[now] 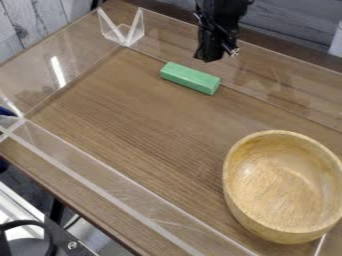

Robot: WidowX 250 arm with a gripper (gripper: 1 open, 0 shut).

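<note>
The black gripper [211, 45] hangs at the top centre of the camera view, above and just behind a green block [190, 78] lying on the wooden table [127, 130]. It looks shut, with nothing visible between its fingers. A pale wooden bowl [281, 185] stands at the lower right.
Clear plastic pieces stand at the back left [122, 28], and clear strips run along the left and front edges. Black cables [40, 225] lie at the lower left corner. The middle of the table is free.
</note>
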